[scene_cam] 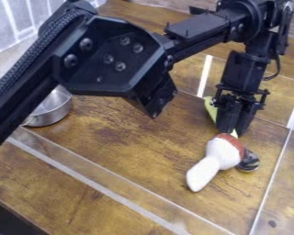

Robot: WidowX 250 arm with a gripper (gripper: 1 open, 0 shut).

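Note:
My black gripper (pixel 235 124) points down at the right of the camera view, low over the wooden table. Its fingertips are dark and hard to make out, just above a white object with a red band (pixel 216 163), which lies slanting toward the lower left. A small dark rounded piece (pixel 248 161) sits at its right. Behind the fingers, a pale green-yellow item (pixel 211 106) is partly hidden. I cannot tell clearly what is between the fingers.
A steel pot (pixel 49 110) stands at the left edge, partly behind my arm. The wooden table (pixel 107 184) is otherwise bare in front and to the left, crossed by pale tape lines.

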